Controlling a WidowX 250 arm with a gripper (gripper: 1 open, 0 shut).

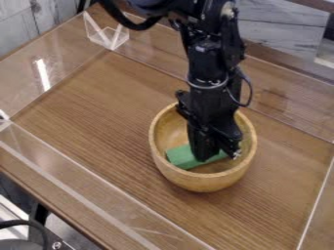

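Note:
My black gripper (209,137) reaches down from the top centre into a tan round bowl (202,181) on the wooden table (92,127). A green block (183,156) lies in the bowl, partly hidden under the gripper. The fingertips are dark and overlap the block, so I cannot tell whether they are on it.
A clear plastic piece (107,31) stands at the back left. A black cable (26,225) runs at the lower left. The table left and right of the bowl is clear.

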